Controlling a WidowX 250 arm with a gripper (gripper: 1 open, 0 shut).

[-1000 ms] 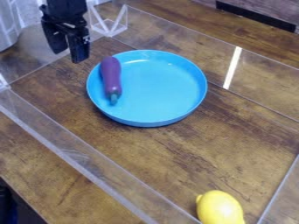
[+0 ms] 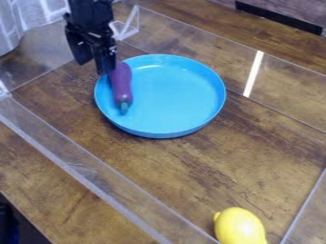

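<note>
My black gripper (image 2: 99,55) hangs in the upper left, open, just over the top end of a purple eggplant toy (image 2: 122,86). The eggplant lies on the left side of a blue plate (image 2: 178,110). Whether the fingertips touch the eggplant cannot be told.
A yellow lemon-like toy (image 2: 238,226) lies at the bottom right on the wooden table (image 2: 254,143). Clear plastic edges run along the left and right. The wood right of and below the plate is clear.
My gripper has moved right and slightly down, from beside the plate toward the top end of the eggplant. The eggplant, plate and yellow toy look unmoved.
</note>
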